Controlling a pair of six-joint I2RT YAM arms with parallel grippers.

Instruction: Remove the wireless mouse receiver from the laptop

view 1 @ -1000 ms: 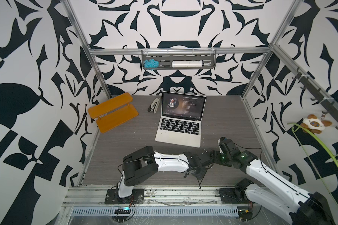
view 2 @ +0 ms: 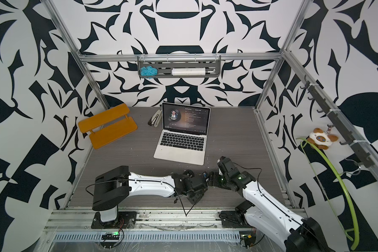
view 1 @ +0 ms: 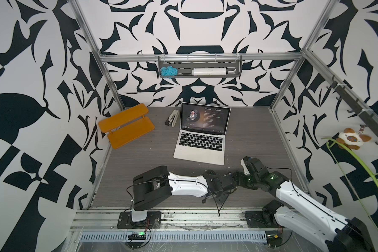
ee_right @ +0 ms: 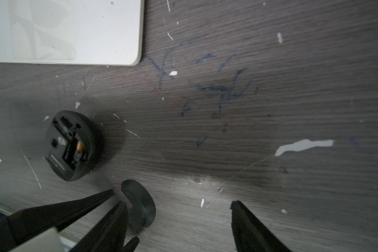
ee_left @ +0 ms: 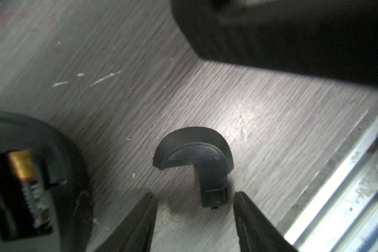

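The silver laptop [view 1: 200,147] stands with its lid raised at the middle of the table; no receiver can be made out on it. In the left wrist view, a curved black cover [ee_left: 193,138] with a narrow tab lies on the table. My left gripper is part open, its fingers on either side of the tab's end, with nothing held. A round black mouse [ee_right: 73,145] lies underside up, its battery bay uncovered. My right gripper stands open and empty, one finger in front of the cover in that view. Both grippers' fingertips are hard to see from above.
An orange stand [view 1: 128,126] is at the left and a stapler [view 1: 172,118] sits beside the laptop. The two grippers are close together at the front. Table right of the laptop is clear.
My left arm shifted a little left and toward the front edge. The right gripper has drifted slightly left and toward the front. The laptop has not moved.
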